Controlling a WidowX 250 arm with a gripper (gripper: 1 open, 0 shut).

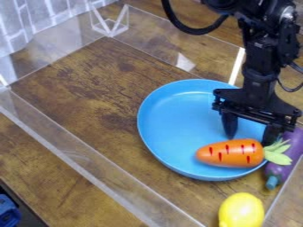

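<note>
My black gripper [252,124] hangs over the right half of a blue plate [172,124], its fingers open and low above the plate. An orange toy carrot [231,152] with green leaves lies on the plate's lower right, just below the fingertips. A purple object [283,168], partly hidden by the gripper and leaves, lies at the right beside the plate. Whether the fingertips touch the plate or carrot is not clear.
A yellow lemon [240,211] lies below the plate at the bottom right. The wooden surface [89,97] left of the plate is bare, bordered by clear walls. A blue object sits outside at the lower left.
</note>
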